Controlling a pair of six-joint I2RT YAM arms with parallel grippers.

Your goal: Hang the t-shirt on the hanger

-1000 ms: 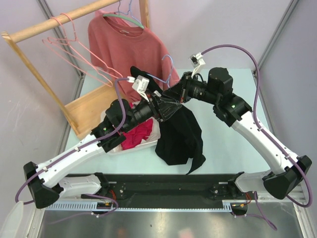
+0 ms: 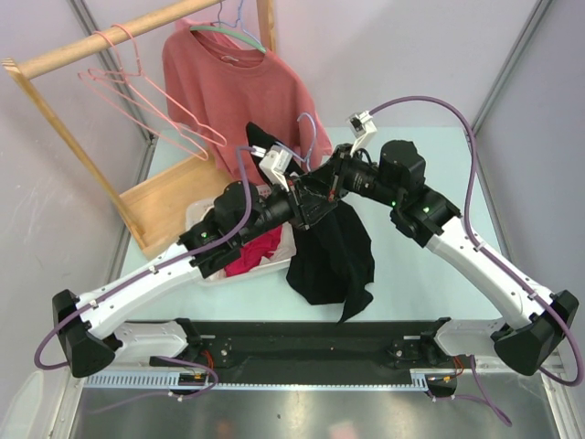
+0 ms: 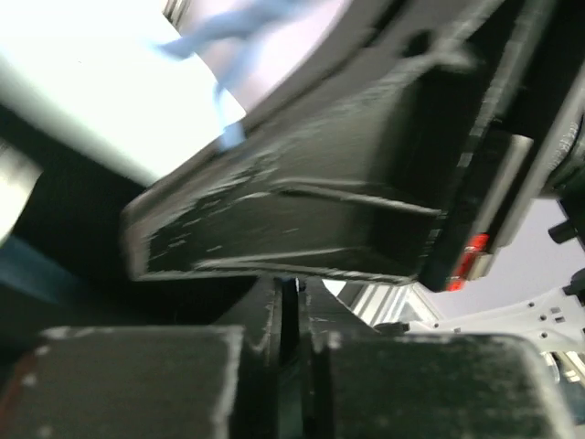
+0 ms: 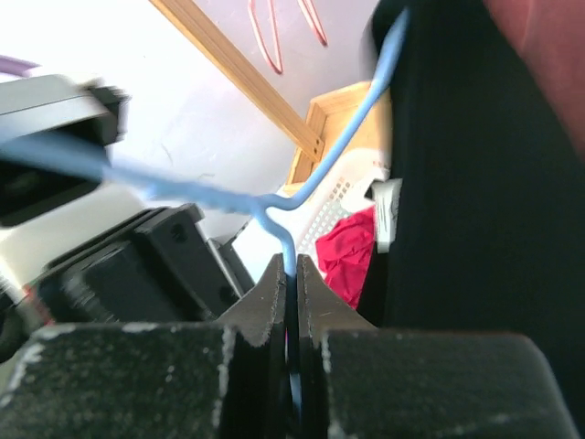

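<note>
A black t-shirt [image 2: 334, 261] hangs between the grippers down onto the table, and fills the right side of the right wrist view. A blue hanger [image 4: 338, 146] runs down between the fingertips of my right gripper, shut on it. My left gripper [image 2: 306, 206] is crowded against the right one; in its wrist view the fingertips look close together, but whether they grip cloth is hidden. The top of the shirt lies behind the grippers and hanger; whether the hanger is inside it cannot be told.
A wooden rack [image 2: 137, 27] carries pink hangers [image 2: 164, 114] and a pink shirt [image 2: 219, 82]. A white basket [image 2: 228, 279] with red cloth [image 2: 251, 251] stands below it. The table [image 2: 430, 283] is clear on the right.
Both grippers and arms have shifted slightly, the left arm a little down and right in the top view. The blue hanger's visible hook has moved slightly down.
</note>
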